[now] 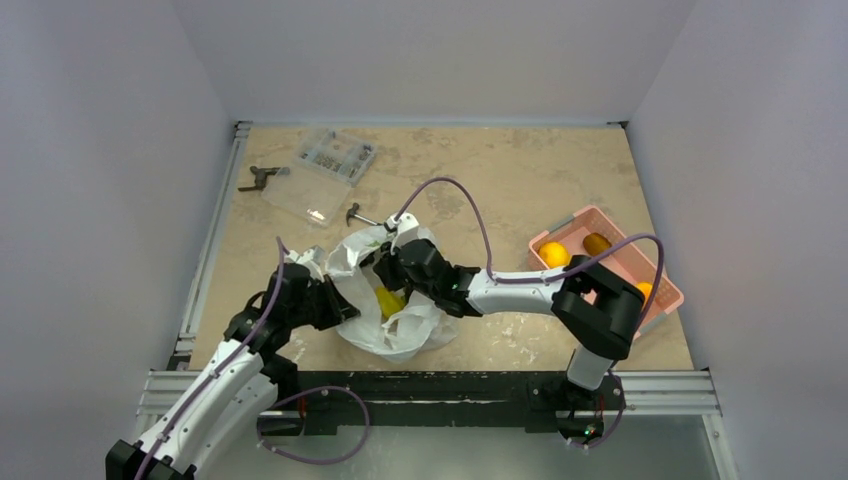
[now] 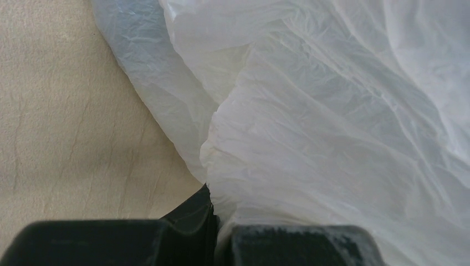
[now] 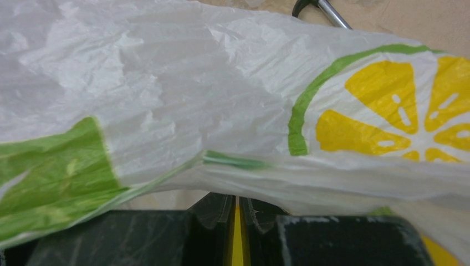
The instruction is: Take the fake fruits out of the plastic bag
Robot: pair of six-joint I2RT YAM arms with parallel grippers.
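The white plastic bag (image 1: pixel 400 340) lies at the table's front middle, a yellow fruit (image 1: pixel 390 300) visible in its opening. My left gripper (image 1: pixel 347 310) is shut at the bag's left edge; in the left wrist view crumpled plastic (image 2: pixel 332 122) runs down to its fingertips. My right gripper (image 1: pixel 385 270) is over the bag's opening; in the right wrist view the printed bag rim (image 3: pixel 221 83) hides much of it, and yellow shows behind its close-set fingers (image 3: pixel 138 238). Whether it holds the fruit I cannot tell.
A pink basket (image 1: pixel 672 300) with fruits stands at the right. A hammer (image 1: pixel 362 216), a clear parts box (image 1: pixel 338 155) and a dark tool (image 1: pixel 260 176) lie at the back left. The back middle of the table is clear.
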